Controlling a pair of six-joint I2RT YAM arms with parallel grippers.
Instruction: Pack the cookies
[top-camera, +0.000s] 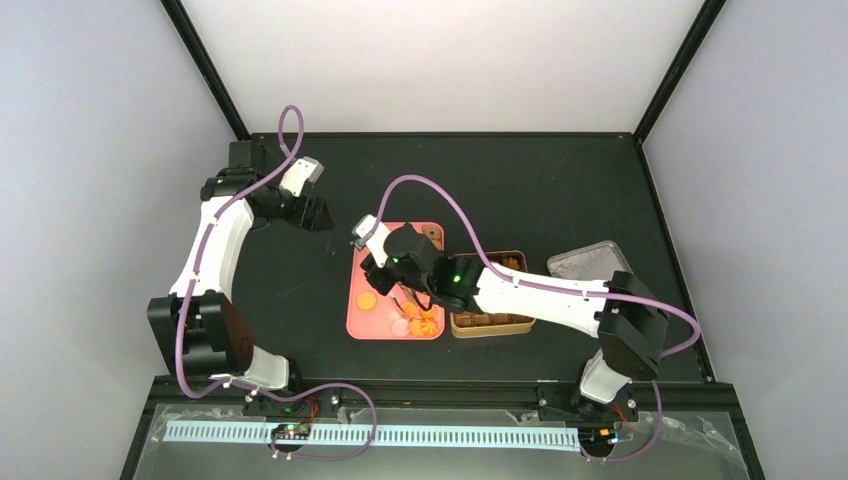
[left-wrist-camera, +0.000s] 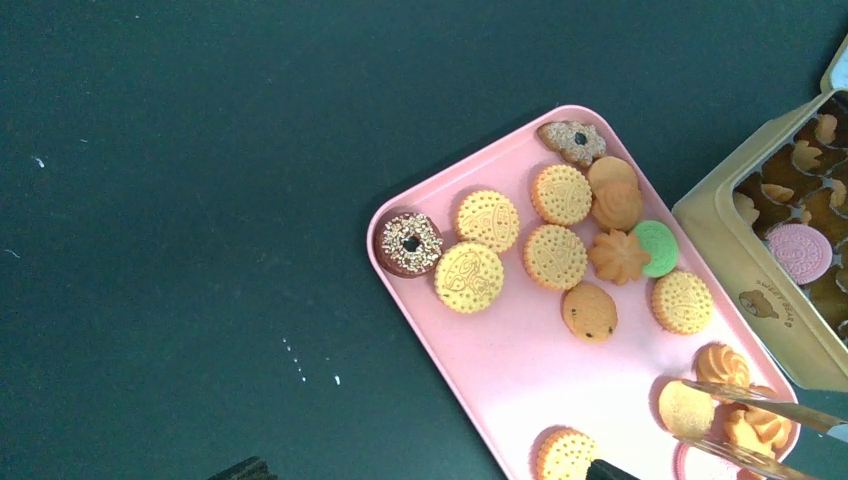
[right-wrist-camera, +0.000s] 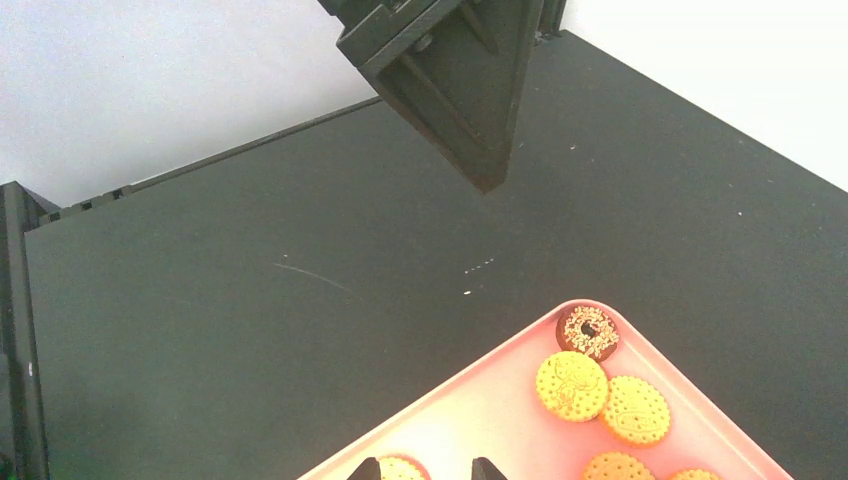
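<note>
The pink tray carries several cookies: pale round stamped ones, a sprinkled chocolate ring, a green one and swirled ones. My right gripper is over the tray's near part, its two thin fingers apart. A round cookie shows between them in the left wrist view; no grip on it shows. In the right wrist view a stamped cookie appears near those fingertips. Left of the tray, my left gripper stands open and empty above the table.
Right of the tray is a beige box with compartments, holding a pink cookie and brown pieces. Farther right lies a grey metal lid or tray. The table behind is clear. My right arm passes over the box.
</note>
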